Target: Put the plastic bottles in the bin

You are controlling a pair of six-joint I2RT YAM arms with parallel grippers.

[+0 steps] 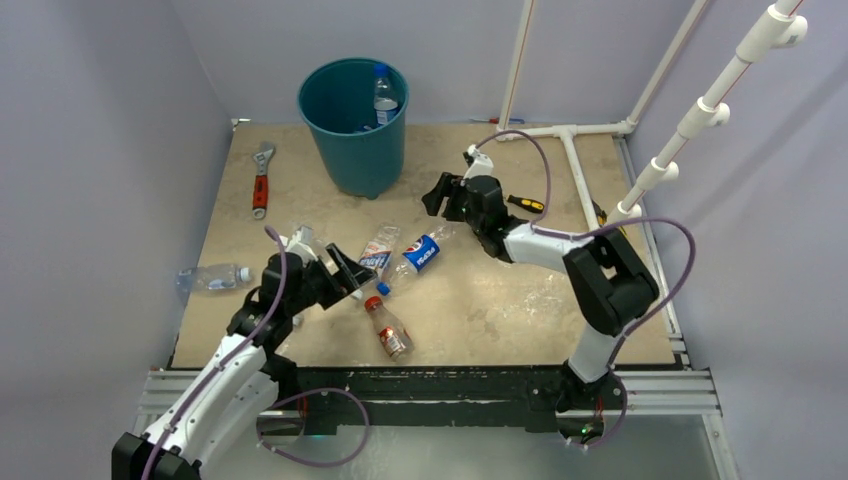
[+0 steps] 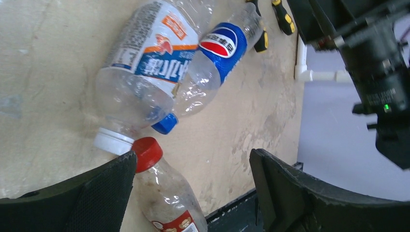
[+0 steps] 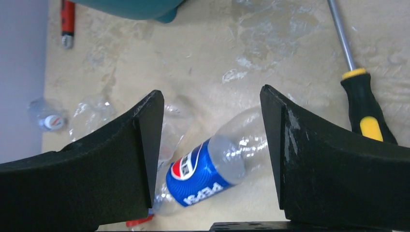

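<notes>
My left gripper (image 1: 350, 275) stands open above a clear labelled bottle (image 2: 154, 58), a Pepsi bottle (image 2: 227, 48) and a red-capped bottle (image 2: 169, 193); nothing is held. My right gripper is open over the Pepsi bottle's clear base end, its fingers empty. Another clear bottle (image 1: 212, 279) lies at the far left, and more clear plastic is partly hidden by the left arm. The teal bin (image 1: 355, 155) at the back holds a blue-capped bottle (image 1: 385, 100) and other items low inside.
An adjustable wrench (image 1: 260, 190) lies left of the bin. Screwdrivers (image 1: 525, 204) lie beside the right gripper. A white pipe frame (image 1: 575, 160) stands at the back right. Bare table (image 1: 510, 320) is at the front right.
</notes>
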